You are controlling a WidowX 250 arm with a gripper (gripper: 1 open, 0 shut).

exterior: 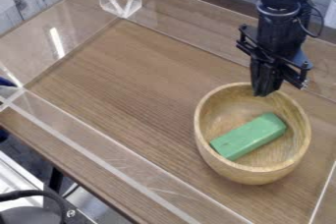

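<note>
My black gripper (262, 81) points down just above the back rim of a round wooden bowl (210, 120) on the right side of the table. Its fingers look close together, with nothing visible between them. A green oblong block (247, 137) lies inside the bowl, tilted diagonally, below and in front of the gripper.
The wooden table (112, 81) is largely clear to the left of the bowl. A clear plastic piece (118, 2) stands at the back left. A black curved object (27, 208) shows at the bottom-left corner, off the table.
</note>
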